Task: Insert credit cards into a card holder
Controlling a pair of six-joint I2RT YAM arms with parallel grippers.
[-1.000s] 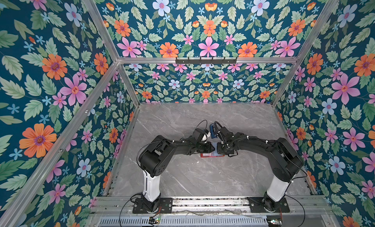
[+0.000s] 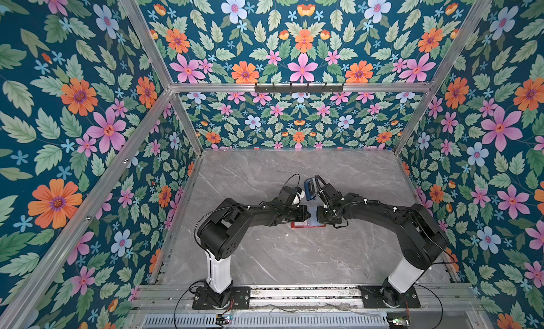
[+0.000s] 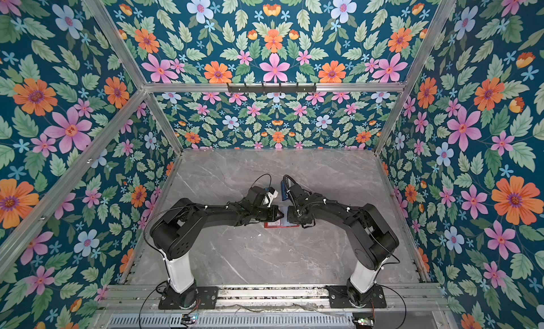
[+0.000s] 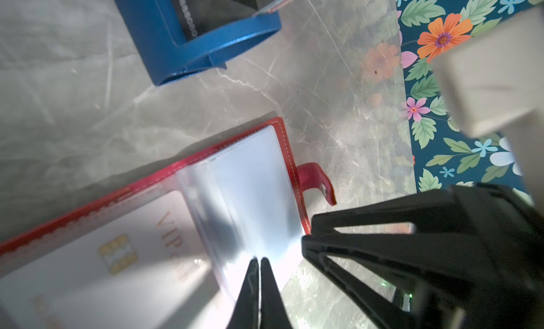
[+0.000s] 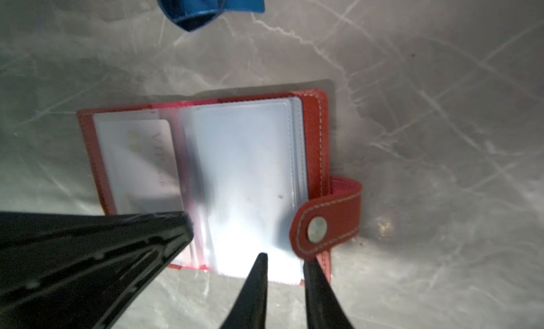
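Note:
An open red card holder point(image 5: 317, 136) with clear sleeves lies on the grey marble table, its snap strap point(image 5: 328, 215) at the right side. A white VIP card point(image 4: 102, 272) rests in its left half; the right sleeve point(image 5: 243, 176) shows no card. My left gripper is shut over the holder, nothing seen between its fingers. My right gripper is over the right half near the strap, fingers part open, with nothing visible between them.
A blue box-like stand point(image 4: 136, 34) stands just behind the holder. Both arms crowd the centre; bare table point(image 2: 283, 255) lies in front and to the sides.
My right arm has shifted slightly to the right, its elbow further out than about a second ago. The left arm has moved little.

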